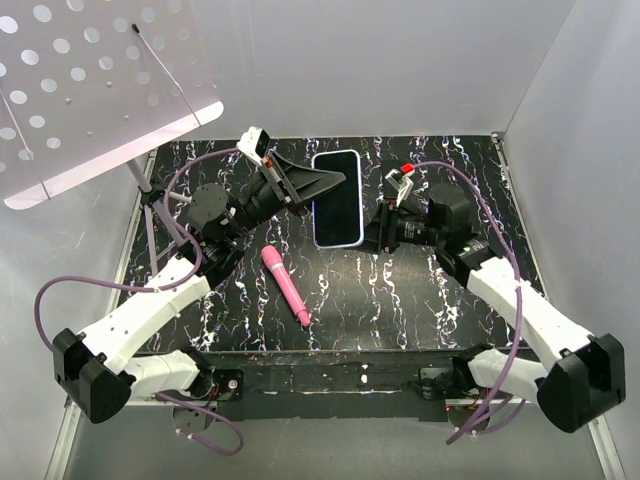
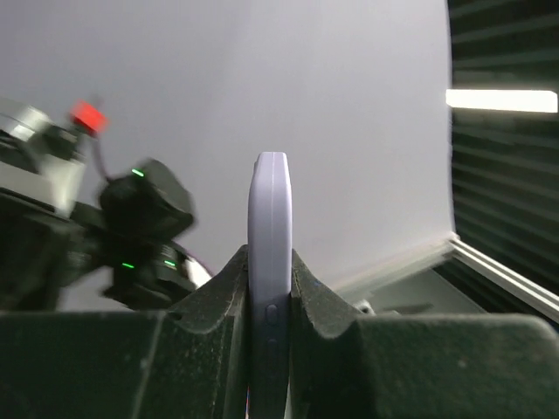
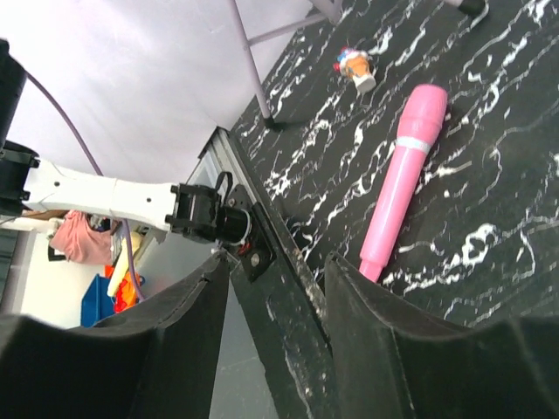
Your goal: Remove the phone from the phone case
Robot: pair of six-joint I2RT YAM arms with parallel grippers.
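The phone [image 1: 337, 200] hangs above the table, black screen facing up, with a pale rim around it. My left gripper [image 1: 332, 183] is shut on its upper left part. In the left wrist view the phone's narrow lilac-grey edge [image 2: 270, 227] stands upright between the left fingers. Whether that rim belongs to a case or to the phone itself, I cannot tell. By the phone's lower right edge, my right gripper [image 1: 372, 240] partly overlaps it in the top view. The right wrist view shows this gripper open, nothing between its fingers.
A pink microphone-like stick [image 1: 286, 285] lies on the black marbled table [image 1: 400, 310]. A small toy figure [image 3: 356, 68] stands near it. The white perforated panel [image 1: 100, 90] overhangs the left side. A plain dark rectangle [image 1: 393, 177] lies behind the right gripper.
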